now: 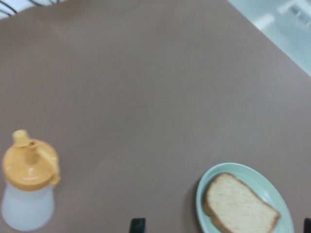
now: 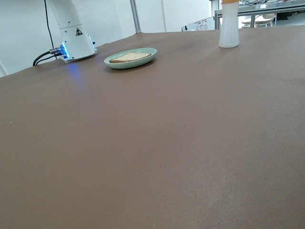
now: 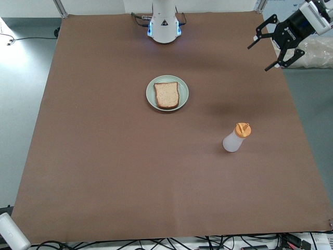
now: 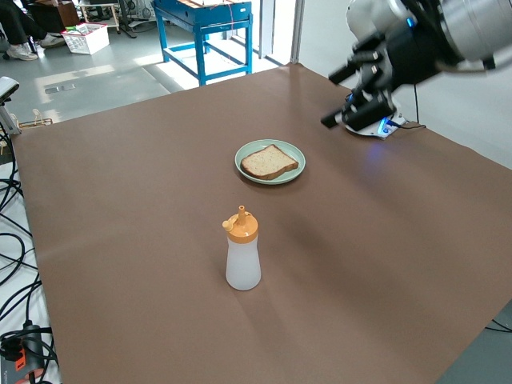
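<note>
A slice of bread (image 3: 166,95) lies on a pale green plate (image 3: 184,96) near the middle of the brown table. A white bottle with an orange lid (image 3: 236,137) stands upright toward the right of the left camera's view, apart from the plate. My black gripper (image 3: 256,57) is raised at the upper right of that view, fingers wide apart with nothing between them. In the wrist view the bottle (image 1: 29,184) is at lower left and the plate (image 1: 267,189) at lower right, with the fingertips just showing along the bottom edge.
The brown table (image 3: 130,166) is otherwise clear. The white arm base (image 3: 164,30) with cables sits at the back edge. Cable bundles run beyond the front edge.
</note>
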